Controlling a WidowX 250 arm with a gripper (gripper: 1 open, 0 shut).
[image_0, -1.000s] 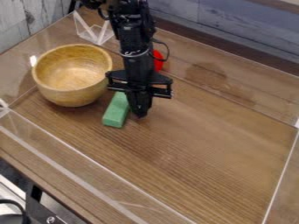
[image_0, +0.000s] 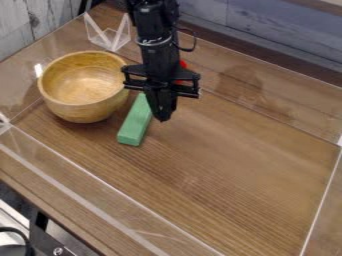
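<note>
The black gripper (image_0: 163, 108) is shut, with nothing visible between its fingertips, and hangs above the table just right of a long green block (image_0: 134, 125). A yellow bowl (image_0: 83, 100) sits to the left of both. A small red object (image_0: 183, 66) is partly hidden behind the arm, at the back.
The wooden table (image_0: 241, 170) is clear across its right and front. A clear plastic piece (image_0: 107, 32) stands at the back left. A wall borders the back, and the table's edge runs along the left.
The gripper has risen and moved slightly back, uncovering more of the green block. The block and bowl look unmoved.
</note>
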